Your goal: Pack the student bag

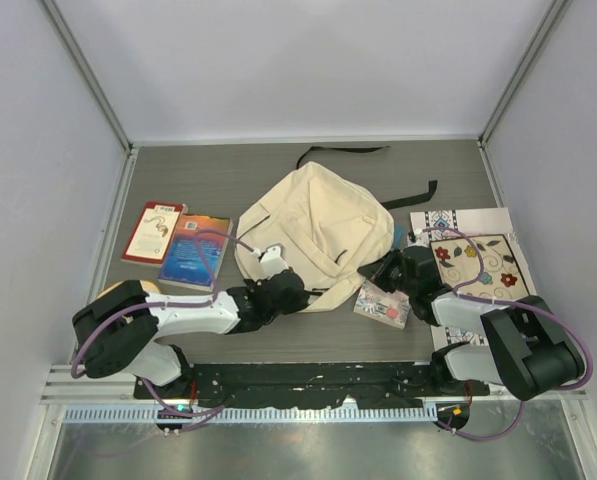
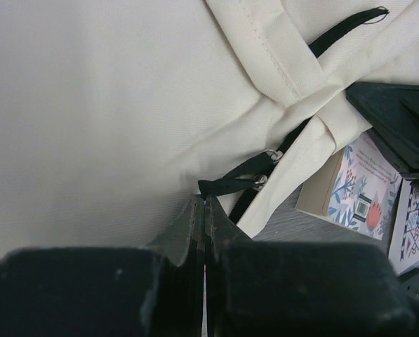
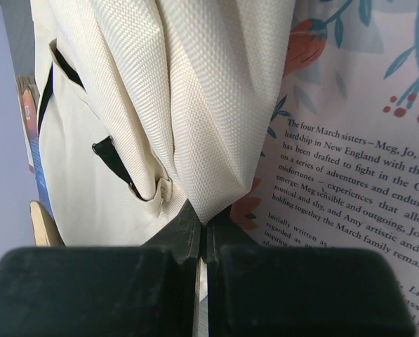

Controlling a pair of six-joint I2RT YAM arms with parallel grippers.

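Observation:
The cream canvas bag (image 1: 303, 215) lies flattened in the middle with black straps behind it. My left gripper (image 1: 303, 295) is shut at the bag's front zipper, with the tips on a black zipper pull (image 2: 220, 184); whether the pull is pinched is unclear. My right gripper (image 1: 366, 272) is shut on a fold of the bag's fabric at its right, above a book printed with flowers and text (image 3: 342, 189).
A red book (image 1: 153, 232) and blue book (image 1: 193, 260) lie at left, with a wooden piece partly behind the left arm. Flower-patterned items (image 1: 478, 265) lie at right. The back of the table is mostly clear.

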